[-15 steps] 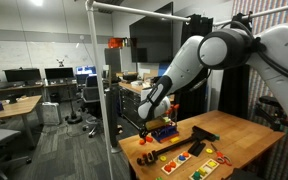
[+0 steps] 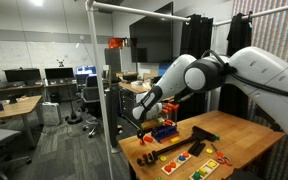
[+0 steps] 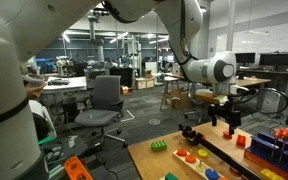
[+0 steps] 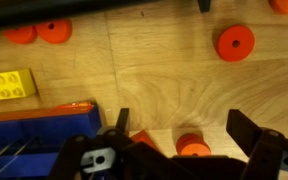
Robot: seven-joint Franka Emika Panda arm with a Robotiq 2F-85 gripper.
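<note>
My gripper is open, its two black fingers wide apart with bare wood between them. Straight below the gap lie a round red piece [image 4: 194, 145] and a red block [image 4: 144, 138], partly hidden at the lower edge. Another round red piece [image 4: 235, 43] with a hole in its middle sits farther up on the right. At the left are a yellow studded brick [image 4: 9, 85] and a blue bin [image 4: 44, 132], whose edge the left finger overlaps. Two more red rounds [image 4: 54, 31] lie in the upper left corner.
A long black bar [image 4: 74, 8] runs across the top of the wrist view. Colored pieces [image 2: 197, 148] and red-handled scissors [image 2: 222, 158] lie nearer on the table [image 2: 246, 135]. The table's right side is largely clear. An office chair [image 3: 109, 98] stands beyond the table.
In exterior view 1 the arm has swung left and reached lower, toward the table area near the blue bin. The pieces on the table appear unmoved.
</note>
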